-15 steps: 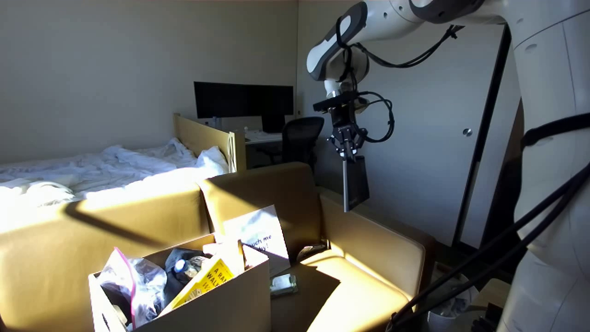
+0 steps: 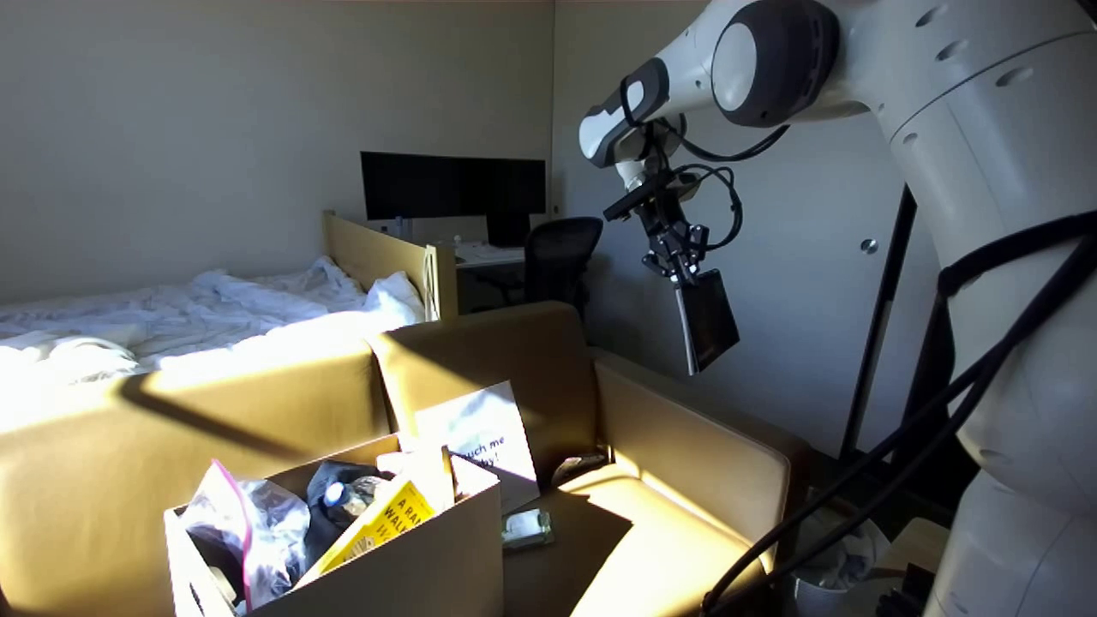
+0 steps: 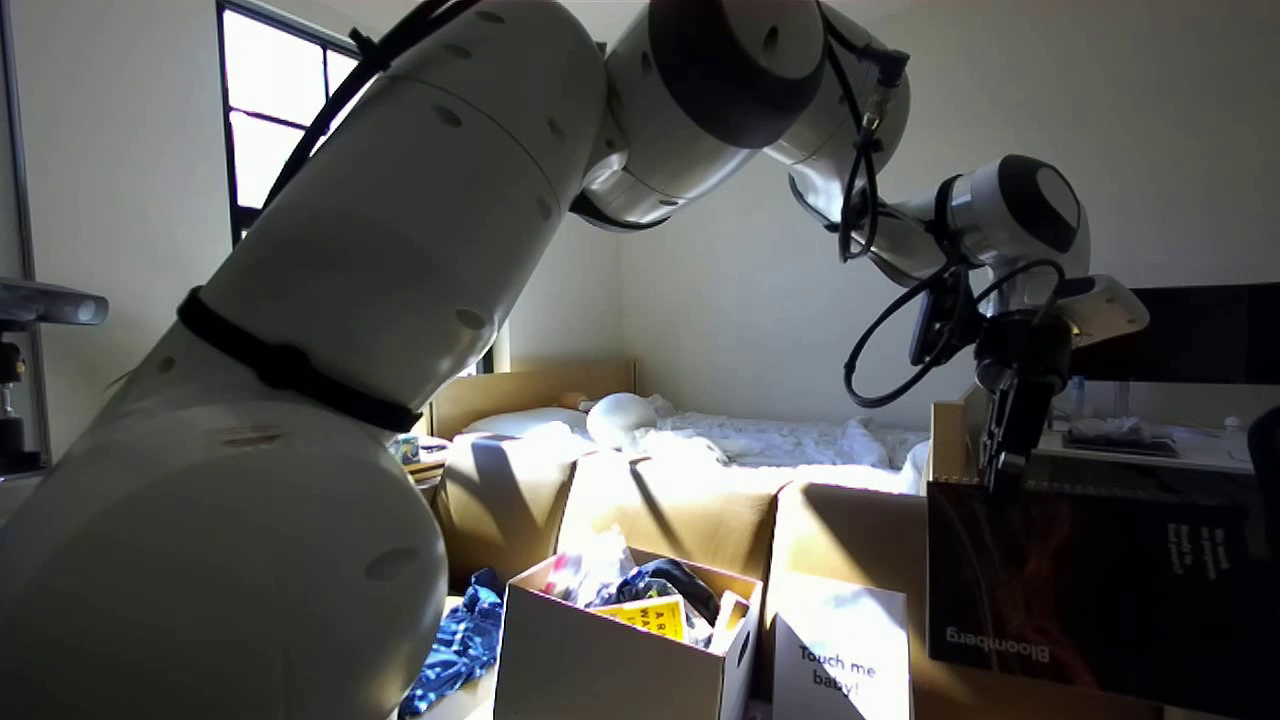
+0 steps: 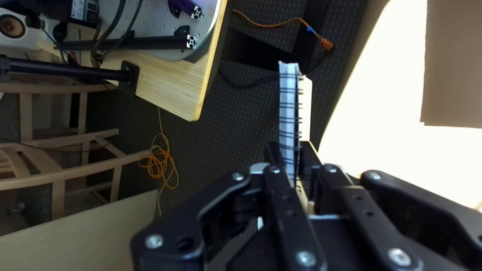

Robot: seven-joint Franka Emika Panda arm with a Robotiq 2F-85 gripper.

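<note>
A black spiral-bound Bloomberg notebook point(image 3: 1080, 588) hangs from my gripper point(image 3: 1005, 480), which is shut on its bound edge. In the wrist view the wire spine of the notebook point(image 4: 289, 117) runs up between the two black fingers. From the first exterior view, the notebook point(image 2: 711, 320) hangs tilted below the gripper point(image 2: 686, 276), above the right arm of the sofa and clear of it. The dark cover shows reddish streaks and white print.
On the tan sofa point(image 2: 668, 411) stands an open box point(image 2: 411, 566) packed with a plastic bag, dark cloth and a yellow book point(image 2: 386, 524). A white "Touch me baby!" sign point(image 3: 840, 648) leans on the backrest beside it. The sunlit seat at right is mostly bare.
The gripper and notebook have shifted right and slightly up in the first exterior view. The notebook has gone from hanging nearly straight to tilted. Box and sign have not moved.
</note>
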